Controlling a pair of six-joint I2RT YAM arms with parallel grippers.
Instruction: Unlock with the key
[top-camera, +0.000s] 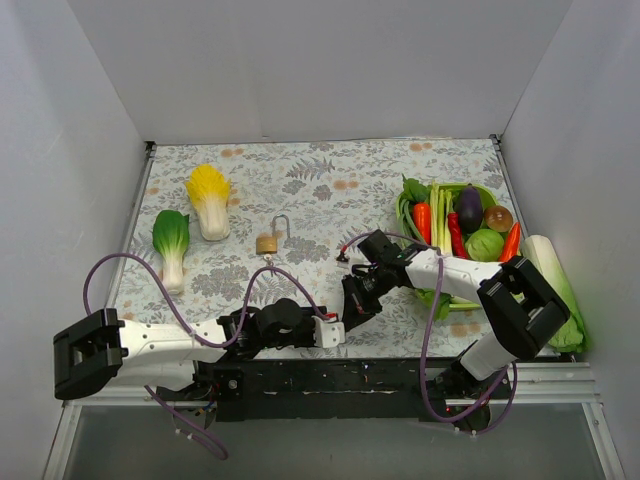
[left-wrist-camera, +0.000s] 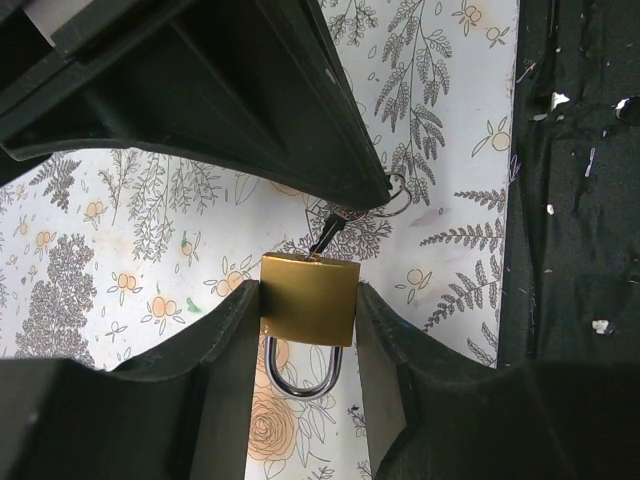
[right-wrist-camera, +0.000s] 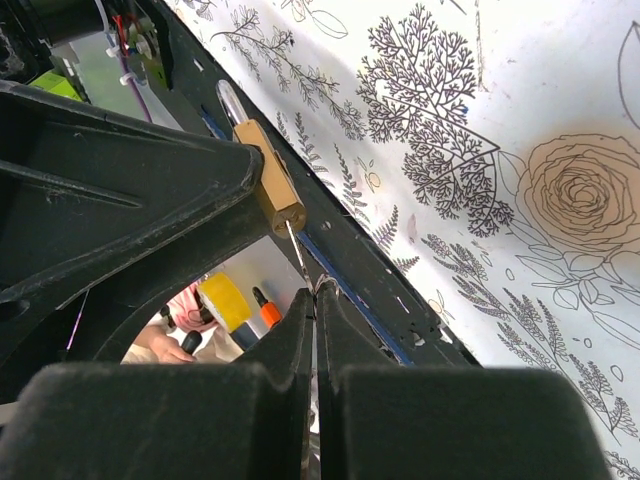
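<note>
A brass padlock (left-wrist-camera: 308, 300) sits between the fingers of my left gripper, which is shut on it. Its steel shackle (left-wrist-camera: 303, 388) looks seated in the body. My right gripper is shut on a thin key (right-wrist-camera: 300, 255), whose ring (left-wrist-camera: 398, 195) shows beside the fingertips. The key's blade meets the keyhole end of the padlock; how far it is inside, I cannot tell. From above, both grippers come together near the table's front edge, and the arms mostly hide lock and key.
Farther back lies another padlock (top-camera: 267, 244) with its shackle swung open. Yellow cabbage (top-camera: 210, 203) and bok choy (top-camera: 171, 248) are at left; a green basket (top-camera: 462, 187) of vegetables stands right, beside the right arm. The back middle is clear.
</note>
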